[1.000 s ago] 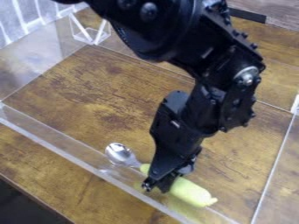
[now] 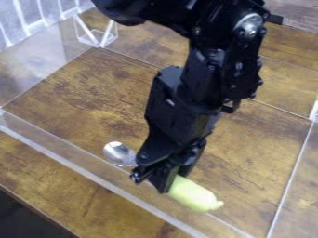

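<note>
My black gripper [image 2: 162,177] is low over the front of the clear-walled tray, shut on a pale yellow-green object [image 2: 194,195] that reaches out from under its fingers toward the lower right. A metal spoon's bowl [image 2: 119,154] shows just left of the gripper; the rest of the spoon is hidden behind the gripper.
The clear tray wall [image 2: 56,138] runs diagonally along the front, with another divider at the right. A white rack [image 2: 25,19] stands at the back left. The wooden floor left of the arm is clear.
The arm has risen and become more upright. The yellow-green object has shifted slightly up and left with the gripper, its upper part now more hidden by the fingers.
</note>
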